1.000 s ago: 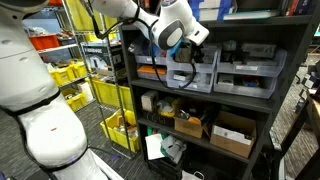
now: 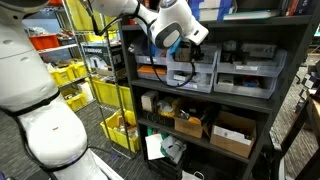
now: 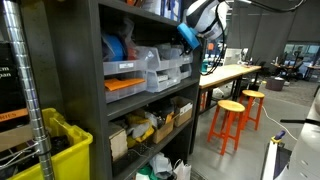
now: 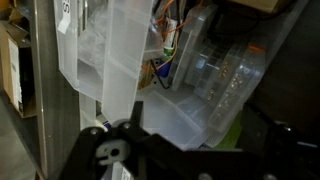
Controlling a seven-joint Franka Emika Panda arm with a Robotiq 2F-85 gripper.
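In exterior view 1 my white arm reaches up from the left, and my dark gripper [image 2: 198, 31] is at the height of the upper shelf, by the translucent drawers [image 2: 190, 76]. Dark gripper parts line the bottom of the wrist view, too dim to show how the fingers stand. A translucent plastic bin [image 4: 115, 50] fills that view's upper left. Just beyond it are thin orange and dark items, with a second clear container [image 4: 228, 88] to the right. From the side, the arm's blue ring [image 3: 188, 37] appears close to the shelf's far end.
Cardboard boxes [image 2: 232, 132] occupy the dark shelf below the drawers. A yellow bin [image 3: 62, 155] stands left of the shelving in exterior view 2. Orange stools [image 3: 228, 112] stand to the right beside a table. Open floor lies in front of the shelf.
Over the last second the arm and gripper look nearly still in exterior view 1. The drawers and boxes stay where they were.
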